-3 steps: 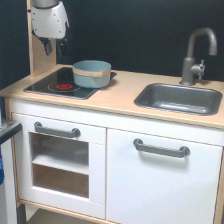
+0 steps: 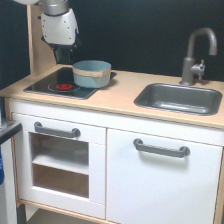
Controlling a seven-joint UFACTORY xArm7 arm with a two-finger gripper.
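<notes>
A blue-grey pot stands upright at the right side of the black stovetop, near its back edge. At the upper left hangs my white arm, and its dark gripper points down over the stovetop's back, left of the pot and a little higher. Against the dark wall the fingers barely show, so how they stand cannot be made out. Nothing held is visible.
A grey sink with a tall faucet is set into the counter's right side. Bare wooden counter lies between stove and sink. Below are an oven front with a handle and a white cabinet door.
My arm and gripper have moved right and slightly down, closer to the pot. The pot has not visibly moved.
</notes>
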